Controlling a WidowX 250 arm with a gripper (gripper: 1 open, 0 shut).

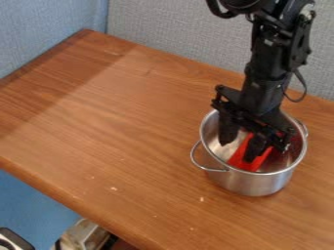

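A steel pot (267, 182) with wire side handles stands on the wooden table (117, 127) at the right. My black gripper (247, 141) reaches down into the pot from above, open, its fingers around the upper part of a red object (247, 160) lying inside. The gripper hides part of that object, so its exact shape and whether the fingers touch it cannot be told.
The left and middle of the table are clear apart from small crumbs. Padded grey walls border the back and left. Some metal hardware (81, 236) sits below the table's front-left edge.
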